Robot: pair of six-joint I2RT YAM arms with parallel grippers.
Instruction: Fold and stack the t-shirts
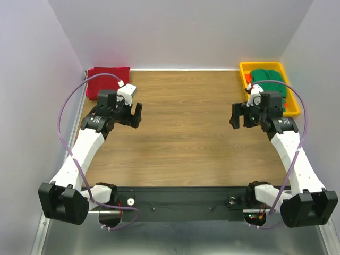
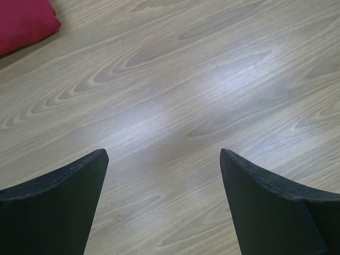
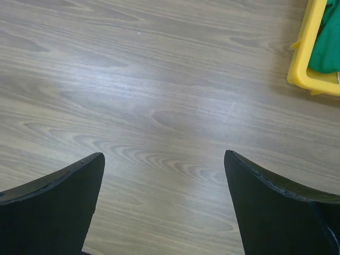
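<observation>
A folded red shirt lies at the back left corner of the table; its edge shows at the upper left of the left wrist view. In the yellow bin at the back right sit a green shirt and something orange-red, partly hidden by the right arm. My left gripper hangs over the table in front of the red shirt, open and empty. On the right, my other gripper is likewise open, to the left of the bin, with only bare wood between its fingers.
The wooden table is clear across its middle and front. Walls close in at the back and both sides. Purple cables loop along both arms. The bin's raised rim stands beside the right gripper.
</observation>
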